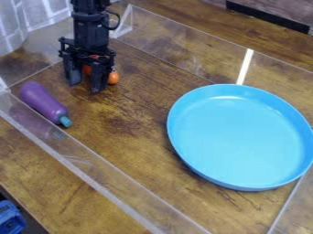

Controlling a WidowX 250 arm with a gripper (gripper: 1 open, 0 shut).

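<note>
The black gripper [88, 62] reaches down from the top left and rests low at an orange object [110, 75] on the wooden table [134, 174]. Its fingers hide most of that object, and whether they are open or shut on it is unclear. A purple bottle-like object [44, 102] with a teal end lies just below and to the left of the gripper.
A large blue round tray [239, 137] takes up the right side. A blue object [10, 218] shows at the lower left corner. Clear panels or edges border the table. The middle and lower middle are bare wood.
</note>
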